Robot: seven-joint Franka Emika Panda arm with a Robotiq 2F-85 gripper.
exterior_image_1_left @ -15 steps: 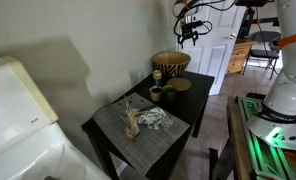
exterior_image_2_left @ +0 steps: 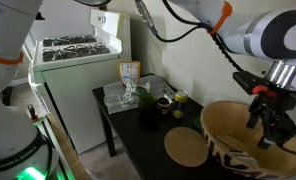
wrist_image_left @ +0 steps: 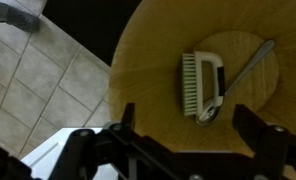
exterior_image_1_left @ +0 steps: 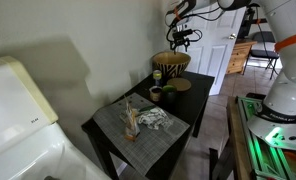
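Note:
A white-handled brush (wrist_image_left: 216, 78) with pale bristles lies on the floor of a large round tan basket (wrist_image_left: 153, 60), beside a metal utensil (wrist_image_left: 250, 68). In the wrist view my gripper is open above them, its fingers well apart and nothing between them. From the side, the gripper (exterior_image_2_left: 258, 115) hangs over the basket (exterior_image_2_left: 218, 125) at the end of the dark table. Exterior view 1 has the gripper (exterior_image_1_left: 181, 44) just above the basket rim (exterior_image_1_left: 174, 57); the basket's contents are hidden there.
A round wooden board (exterior_image_2_left: 185, 148) lies close to the basket. Further along the table (exterior_image_2_left: 138, 140) are a green plant (exterior_image_2_left: 146, 100), a jar (exterior_image_2_left: 179, 103) and a grey mat (exterior_image_1_left: 143, 140) with white cloth (exterior_image_1_left: 156, 118). Tiled floor (wrist_image_left: 43, 80) shows beyond the basket.
In exterior view 1 my gripper has moved left and slightly down, over the basket. The table items have not moved.

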